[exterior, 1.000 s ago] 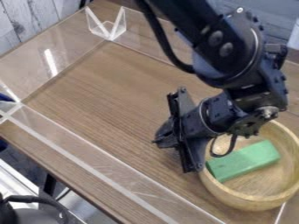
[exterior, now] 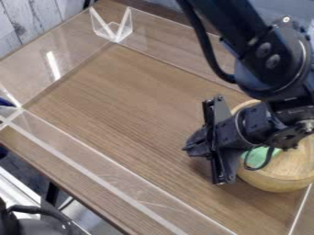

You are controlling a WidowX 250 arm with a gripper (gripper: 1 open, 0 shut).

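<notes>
My gripper [exterior: 203, 145] hangs low over the wooden table at the right, its fingertips just left of a wooden bowl [exterior: 285, 173]. Its fingers are slightly parted, and nothing is between them. Inside the bowl is a green block [exterior: 255, 158], largely hidden behind my gripper and wrist.
The table [exterior: 110, 101] is bare across its left and middle, with clear plastic strips along its edges and a clear plastic V-shaped piece [exterior: 112, 27] at the back left. Dark equipment [exterior: 25, 220] sits at the lower left, off the table.
My arm and gripper have shifted rightward and somewhat lower in the view, now covering much of the bowl and green block that showed more fully before.
</notes>
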